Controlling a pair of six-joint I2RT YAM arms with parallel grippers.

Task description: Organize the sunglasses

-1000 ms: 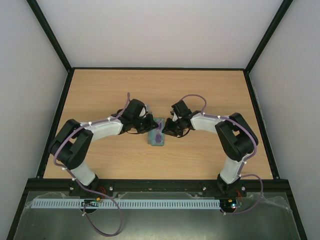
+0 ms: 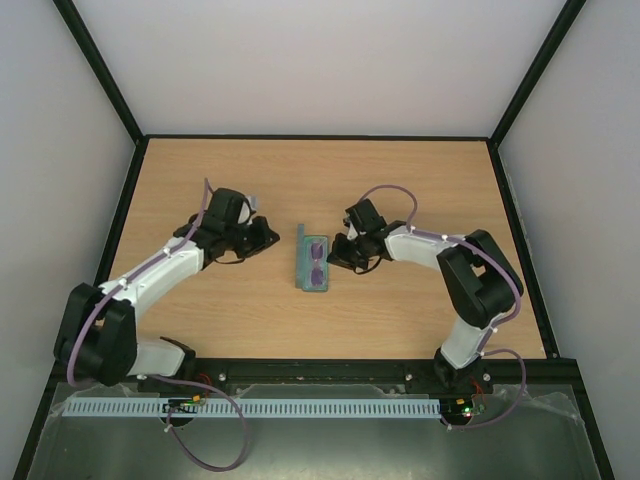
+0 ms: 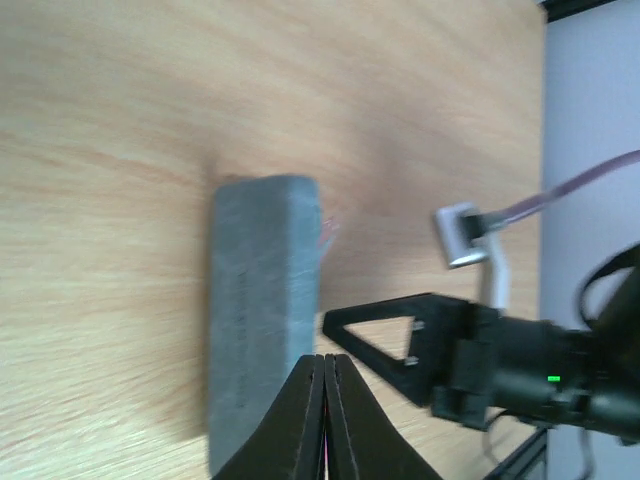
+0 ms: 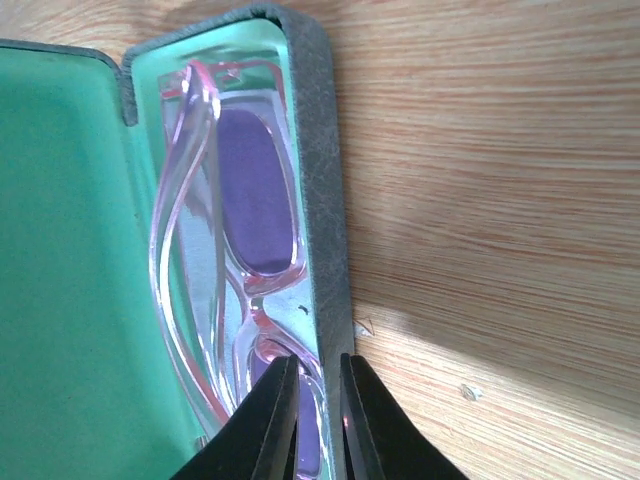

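Observation:
The sunglasses [image 4: 262,190], clear pink with purple lenses, lie folded in one half of the glasses case [image 4: 320,180]. The case stands open, green inside and grey outside; its lid [image 2: 299,262] is raised on the left, and its grey outer face [image 3: 255,290] fills the middle of the left wrist view. My left gripper [image 2: 277,237] is shut, with nothing visible between its fingertips, apart from the case on its right. Just off the case's right edge, my right gripper is partly open; the case's side wall shows in the gap between its fingers. I cannot tell whether they touch it.
The wooden table [image 2: 420,320] is bare around the case. Walls with dark edging enclose it. A purple cable [image 2: 150,262] runs along the left arm, and another [image 2: 470,245] along the right.
The left gripper has drawn back leftward from over the case, uncovering the raised lid. The right gripper has shifted slightly to the right. The case and sunglasses appear to stay in place.

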